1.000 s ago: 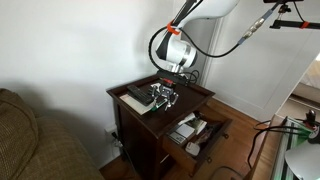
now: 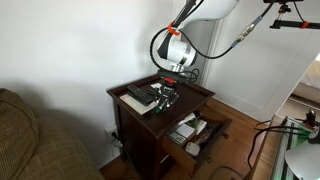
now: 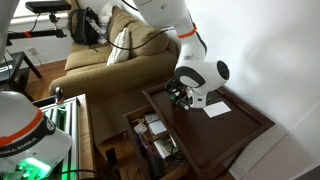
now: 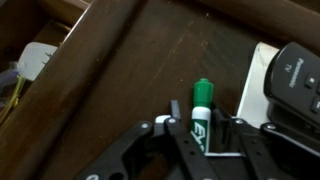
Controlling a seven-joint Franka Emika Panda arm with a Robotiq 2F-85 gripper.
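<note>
A marker (image 4: 201, 122) with a white barrel and green end lies between the fingers of my gripper in the wrist view. The fingers stand part open: a slim gap shows on the marker's left, while the right finger is close beside it. Contact there cannot be made out. In exterior view 1, the gripper (image 2: 168, 96) is low over the dark cabinet top (image 2: 190, 104); the marker is too small to pick out there. Exterior view 2 shows the gripper (image 3: 182, 98) above the same top.
A black Panasonic remote (image 4: 297, 82) lies on something white right of the marker. The open drawer (image 2: 198, 139) in front holds several items. A white sheet (image 3: 215, 108) lies on the cabinet top, with bare dark surface beside it.
In exterior view 1 the gripper's fingers look closer together than a second ago. The arm has stayed in nearly the same place over the cabinet top.
</note>
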